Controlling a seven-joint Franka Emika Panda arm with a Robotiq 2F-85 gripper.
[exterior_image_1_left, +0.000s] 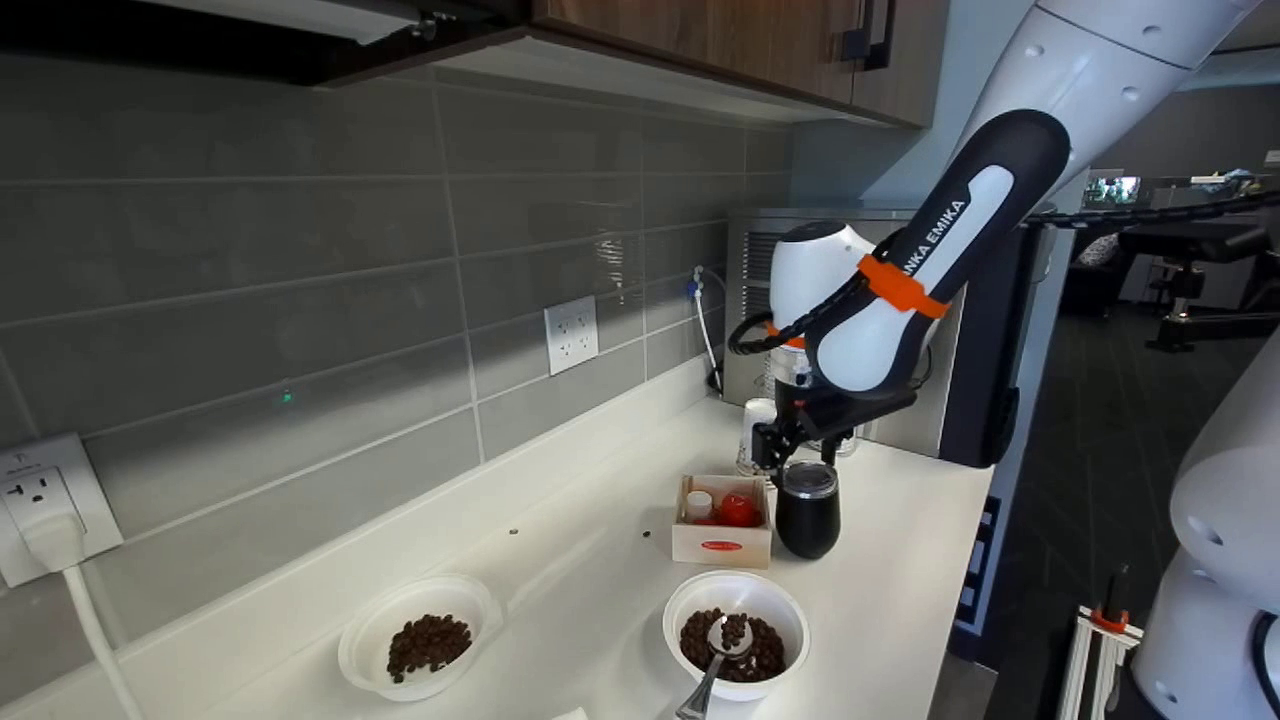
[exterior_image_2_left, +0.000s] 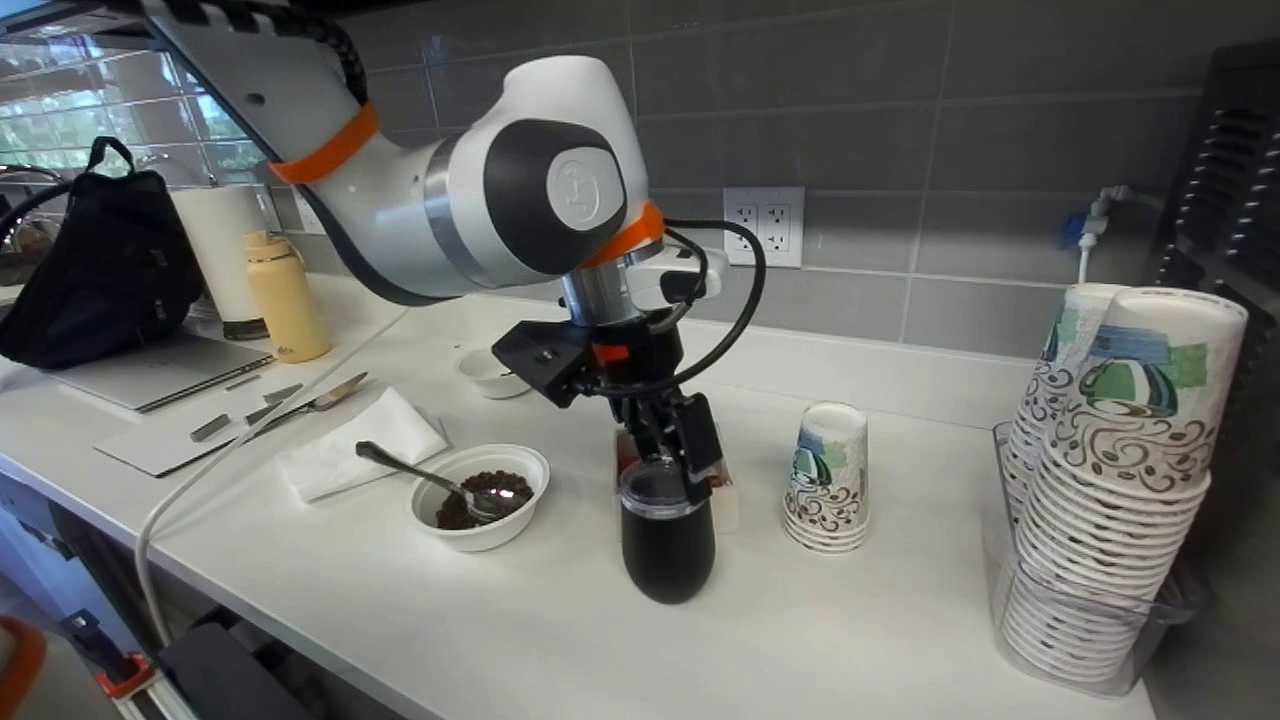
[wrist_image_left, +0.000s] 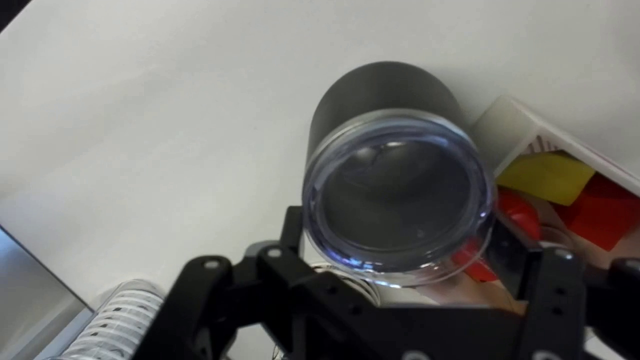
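Note:
A black tumbler (exterior_image_1_left: 807, 516) with a clear lid stands upright on the white counter, close beside a small open box (exterior_image_1_left: 722, 546). My gripper (exterior_image_2_left: 674, 461) is at the tumbler's top, pointing down. In the wrist view the clear lid (wrist_image_left: 399, 264) fills the space between the open fingers, one dark finger (wrist_image_left: 292, 228) on its left and the other on its right. The right finger lies between the lid and the box. Whether either finger touches the tumbler cannot be told. Red and yellow items (wrist_image_left: 549, 174) sit in the box.
A bowl of dark brown pieces with a spoon (exterior_image_2_left: 480, 498) stands in front of the box; another white bowl (exterior_image_1_left: 420, 636) is nearer the wall. Stacked paper cups (exterior_image_2_left: 828, 480) stand behind, with taller stacks (exterior_image_2_left: 1098, 504) near the counter's end. Counter right of the tumbler is otherwise clear.

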